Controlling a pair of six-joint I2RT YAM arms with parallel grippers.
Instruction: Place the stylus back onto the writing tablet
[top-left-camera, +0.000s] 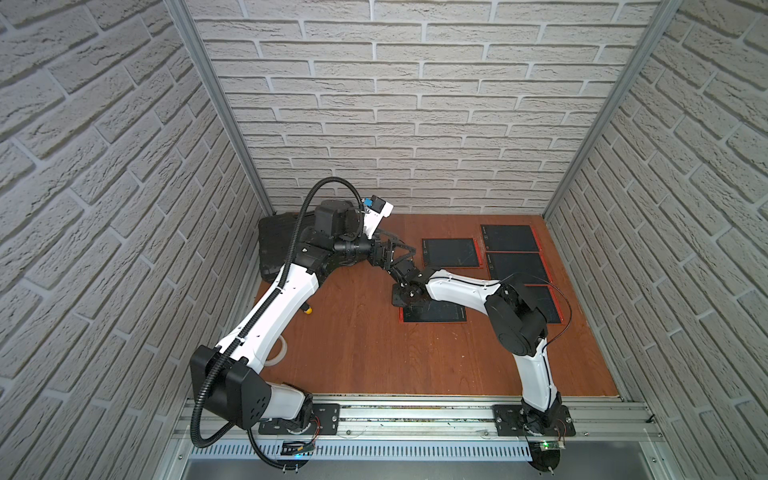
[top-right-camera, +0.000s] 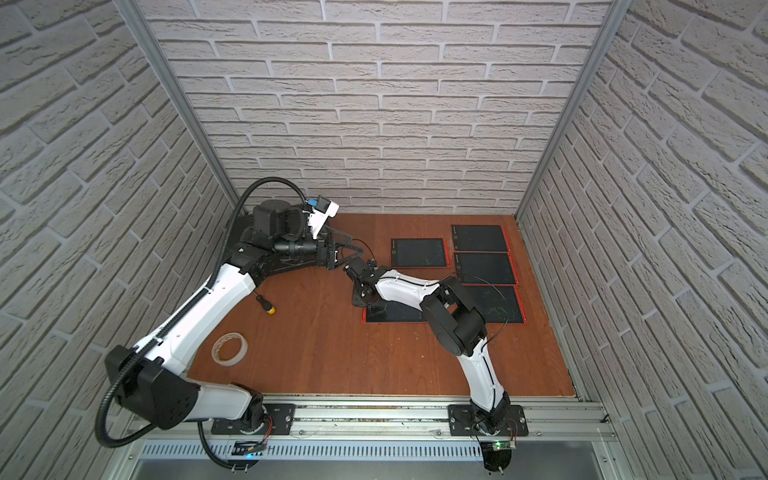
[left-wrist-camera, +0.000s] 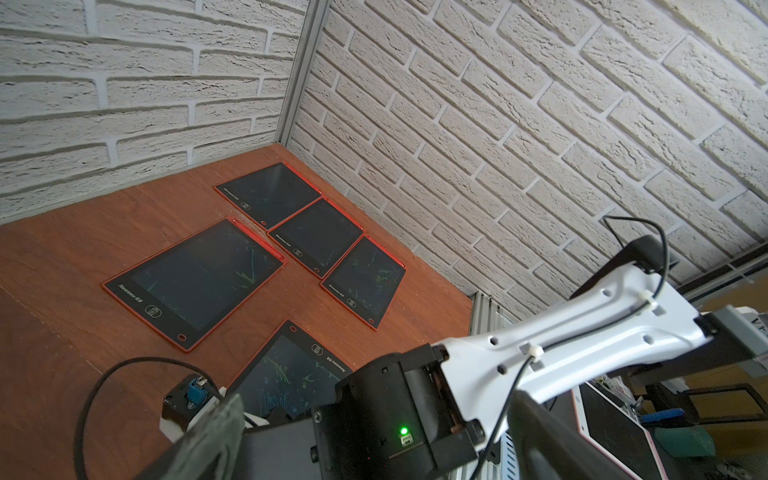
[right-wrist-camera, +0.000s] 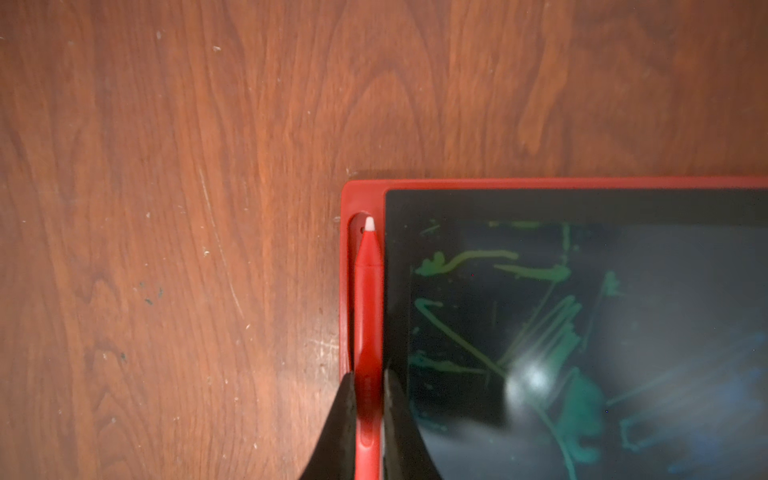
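The red stylus (right-wrist-camera: 369, 316), with its white tip, lies along the red-edged slot at the left border of the writing tablet (right-wrist-camera: 496, 336) in the right wrist view. Its tip is close to the slot's upper end, and its body sits toward the slot's screen side. Whether it is fully seated, I cannot tell. My right gripper is shut on the stylus, one dark finger (right-wrist-camera: 396, 416) on each side of it; the lower end runs out of view. My left gripper is open above the table, its blurred fingers wide apart and empty.
A single tablet (top-left-camera: 450, 252) lies behind the right arm, and a column of tablets (top-left-camera: 512, 238) runs along the right. A screwdriver (top-right-camera: 265, 304) and a tape roll (top-right-camera: 229, 349) rest at the left. The front middle of the table (top-left-camera: 360, 352) is bare.
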